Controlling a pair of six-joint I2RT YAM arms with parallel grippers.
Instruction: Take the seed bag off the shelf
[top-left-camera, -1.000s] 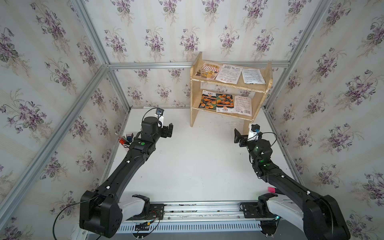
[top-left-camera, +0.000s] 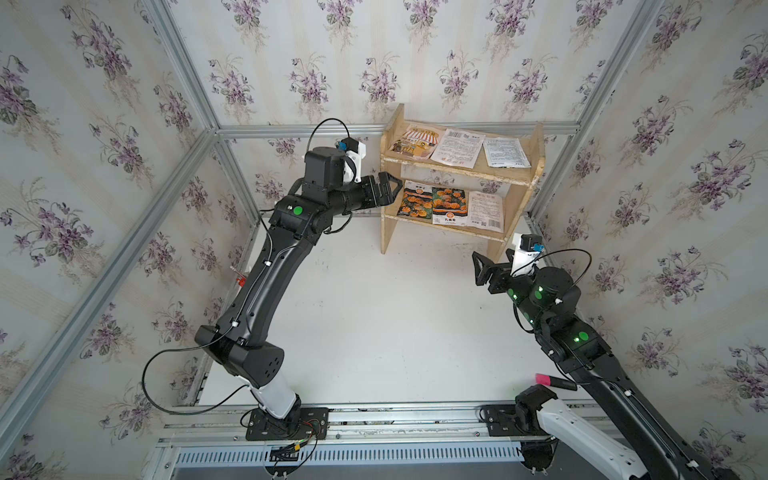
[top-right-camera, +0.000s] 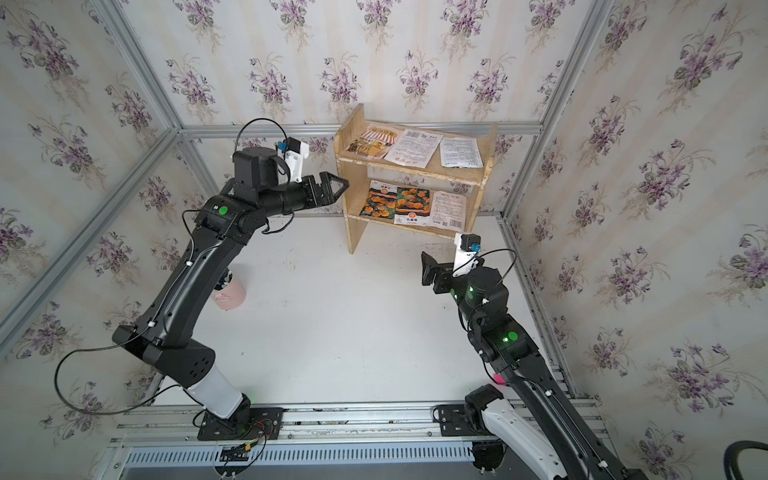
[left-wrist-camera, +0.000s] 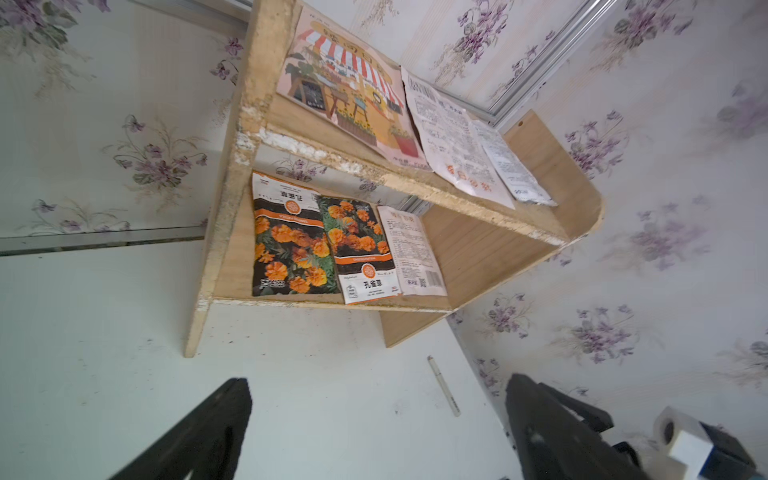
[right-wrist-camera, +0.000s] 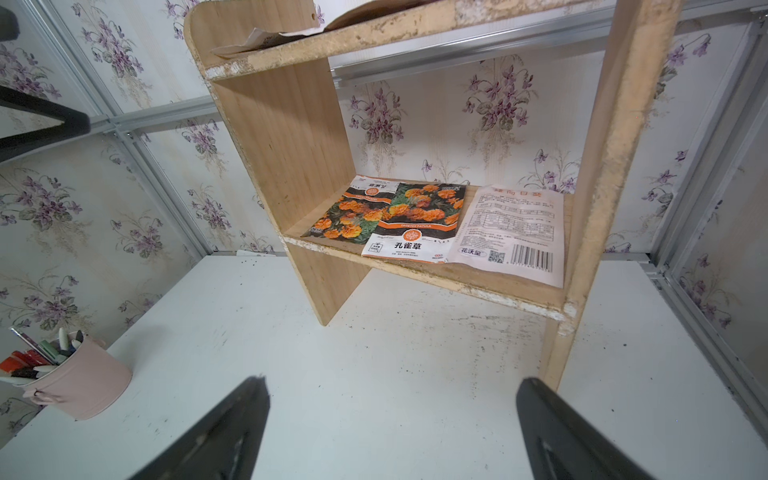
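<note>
A two-tier wooden shelf (top-left-camera: 448, 225) stands at the back right. On its lower board lie two orange-flower seed bags, the left one (left-wrist-camera: 292, 240) and the middle one (left-wrist-camera: 358, 248), beside a pale bag with printed text (right-wrist-camera: 512, 232). The upper board bears a bag with a striped-awning picture (left-wrist-camera: 352, 84) and two white text-covered bags, one in the middle (top-left-camera: 457, 148) and one at the right (top-left-camera: 505, 152). My left gripper (top-left-camera: 390, 189) is open and empty, raised near the shelf's left side. Lower, before the shelf's right side, my right gripper (top-left-camera: 485, 270) also stands open and empty.
A pink pen cup (right-wrist-camera: 88, 380) stands at the table's left side. A thin white stick (left-wrist-camera: 444, 385) lies on the table near the shelf. The table's middle (top-left-camera: 384, 320) is clear. Wallpapered walls enclose the area.
My left arm has risen and moved right and back, bringing its gripper close to the shelf's left side. The right arm has risen and its gripper has shifted slightly. The bags have not moved.
</note>
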